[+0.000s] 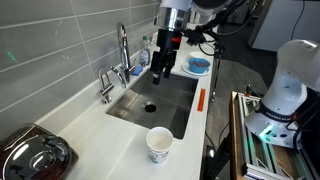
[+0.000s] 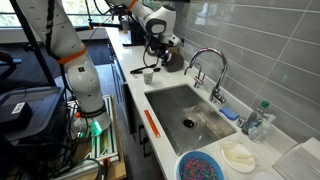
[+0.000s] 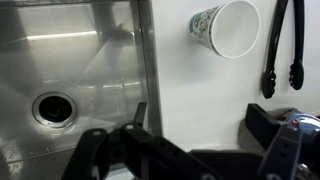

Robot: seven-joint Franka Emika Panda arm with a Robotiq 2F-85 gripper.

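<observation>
My gripper stands open in the wrist view, its two black fingers wide apart with nothing between them. In exterior view 1 the gripper [image 1: 168,66] hangs above the sink side of the counter. A white paper cup [image 3: 236,30] with a patterned side is on the white counter, beyond the fingers and to the right of the sink. Exterior view 1 shows the cup [image 1: 159,148] upright near the front, well apart from the gripper. The steel sink [image 3: 85,85] with its dark drain fills the left of the wrist view and looks empty.
Black tongs [image 3: 270,60] lie right of the cup. A shiny metal pot or strainer [image 1: 38,155] sits at the counter's end. An orange-red item [image 1: 201,99] lies along the sink's edge. Beyond the sink are a faucet [image 2: 212,68], bottles [image 2: 258,118] and a blue bowl [image 2: 200,168].
</observation>
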